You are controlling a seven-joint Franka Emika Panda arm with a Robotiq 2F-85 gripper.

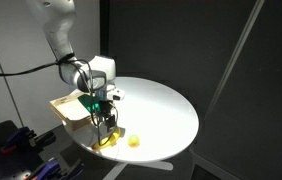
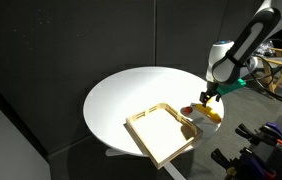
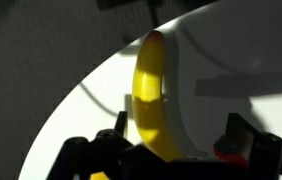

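A yellow banana (image 3: 149,88) lies near the table's rim in the wrist view, its lower end running down between my fingers. My gripper is open above it, one finger on each side, and nothing is held. A small red thing (image 3: 229,152) shows beside the right finger, partly covered by it. From the first exterior view, the gripper (image 1: 108,124) hangs low over the near side of the table, close to the banana (image 1: 111,139). The second exterior view shows yellow fruit (image 2: 213,114) under the arm and the red thing (image 2: 187,110) beside it.
A round yellow-orange fruit (image 1: 134,141) sits to the banana's right. The shallow wooden box (image 2: 139,123) stands open and looks empty, overhanging the table's edge. Much of the white round table (image 1: 169,102) is bare.
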